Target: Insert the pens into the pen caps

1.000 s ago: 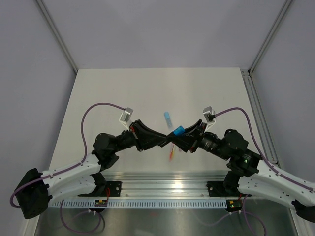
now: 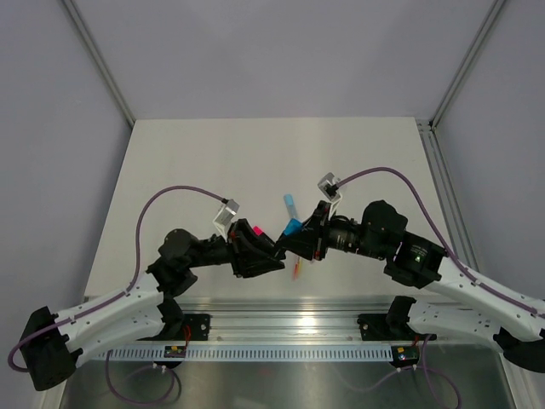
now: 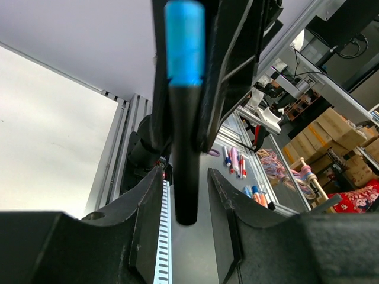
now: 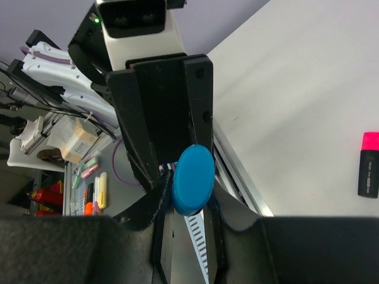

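Note:
A black pen with a blue cap (image 3: 185,151) is held up between the two arms, with my right gripper shut on it. In the left wrist view its black lower end hangs just above and between the fingers of my left gripper, which stands open. The blue end faces the right wrist camera. On the white table, a pink-and-black pen (image 4: 368,171) lies at the right of the right wrist view, and a light blue pen (image 2: 289,204) lies behind the grippers in the top view.
Thin coloured items (image 2: 297,266) lie on the table beneath the grippers. The rest of the white board (image 2: 204,149) is clear toward the back. Metal rails run along its edges.
Both wrists have shifted: my left gripper moved lower in the top view, and my right gripper moved left and up with the blue-capped pen.

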